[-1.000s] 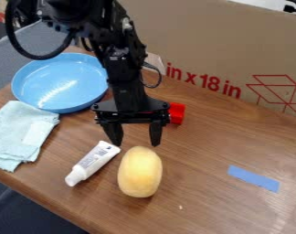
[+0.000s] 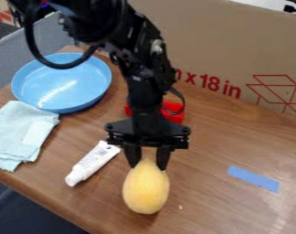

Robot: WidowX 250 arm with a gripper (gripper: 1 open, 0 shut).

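Observation:
My gripper (image 2: 148, 157) hangs over the middle of the wooden table, its fingers pointing down at the top end of a pale yellow oval object (image 2: 145, 190). The fingertips are at that end; whether they touch it cannot be told. A white tube (image 2: 89, 166) lies just left of the yellow object. A red object (image 2: 173, 113) is partly hidden behind the arm.
A blue plate (image 2: 56, 84) sits at back left, with a light blue cloth (image 2: 19, 132) in front of it. A cardboard box (image 2: 236, 55) stands along the back. A blue strip (image 2: 253, 179) lies at right, with bare table around it.
My gripper has moved down toward the yellow object, to its top end. The yellow object now sits slightly lower in view.

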